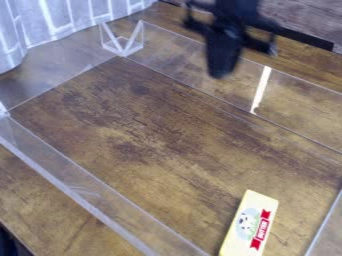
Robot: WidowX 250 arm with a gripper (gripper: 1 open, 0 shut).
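Observation:
The black gripper [223,55] is at the top middle, blurred, above the back of a clear-walled tray with a wooden floor [147,140]. Its fingers are too blurred to show whether they are open or shut, and nothing can be made out held by them. A pale yellow box [249,224] with a red label and a white animal picture lies at the lower right, well apart from the gripper.
Clear walls [80,185] border the tray, with a clear corner piece [122,40] at the back left. A white curtain [34,25] hangs at the upper left. The middle of the floor is bare.

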